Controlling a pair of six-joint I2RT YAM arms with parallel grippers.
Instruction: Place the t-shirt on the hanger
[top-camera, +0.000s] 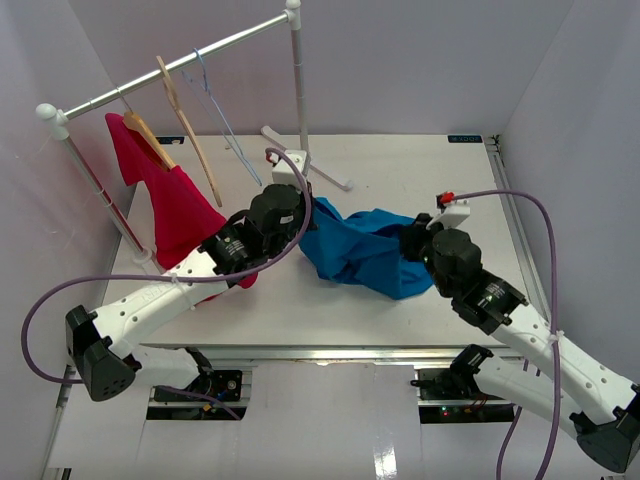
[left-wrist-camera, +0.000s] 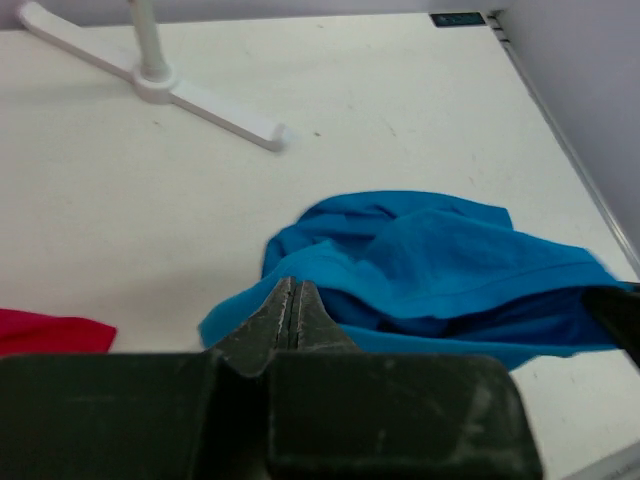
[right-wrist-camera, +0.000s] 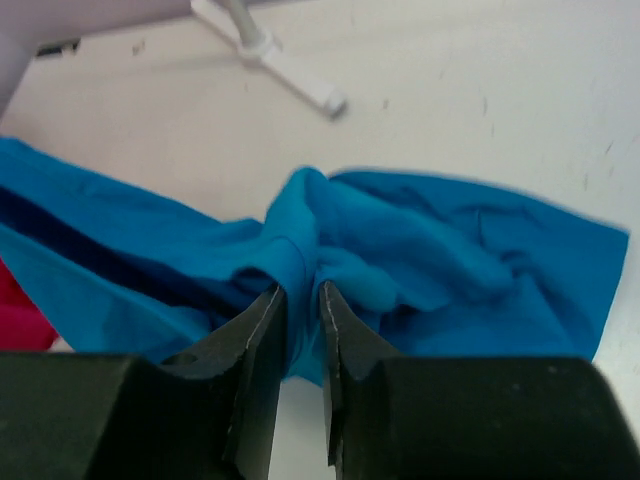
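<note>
A blue t-shirt (top-camera: 365, 255) hangs in folds between my two grippers, lifted partly off the white table. My left gripper is shut, with blue cloth at its tips, which the top view shows high near the rack. My right gripper is shut on a bunched fold of the shirt (right-wrist-camera: 430, 240). A bare wooden hanger (top-camera: 188, 130) and a thin blue wire hanger (top-camera: 225, 130) hang on the rail left of my left gripper.
The rack's rail (top-camera: 230, 42) crosses the upper left. A red t-shirt (top-camera: 175, 210) hangs on another wooden hanger at the left. The rack's white foot (left-wrist-camera: 220, 112) stands at the back. Grey walls enclose the table.
</note>
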